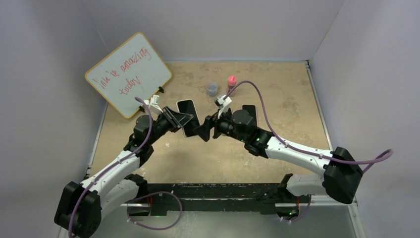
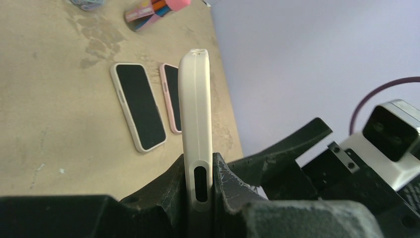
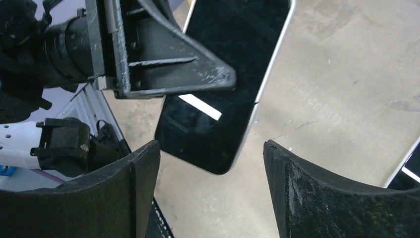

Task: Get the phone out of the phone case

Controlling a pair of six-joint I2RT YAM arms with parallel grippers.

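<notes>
A phone in a white case (image 1: pixel 186 107) is held up by my left gripper (image 1: pixel 184 121), whose fingers are shut on it; the left wrist view shows it edge-on, the white side (image 2: pixel 195 109) with an oblong opening. In the right wrist view the black screen (image 3: pixel 203 139) faces me, the left gripper across it. My right gripper stands open just beside the phone's lower end, its two black fingertips apart with nothing gripped between them.
A white phone (image 2: pixel 138 106) and a pink phone (image 2: pixel 171 94) lie on the table. A pen cup (image 1: pixel 231 87) and a clear cup (image 1: pixel 212 89) stand at the back. A whiteboard (image 1: pixel 128 74) stands back left. The front table is clear.
</notes>
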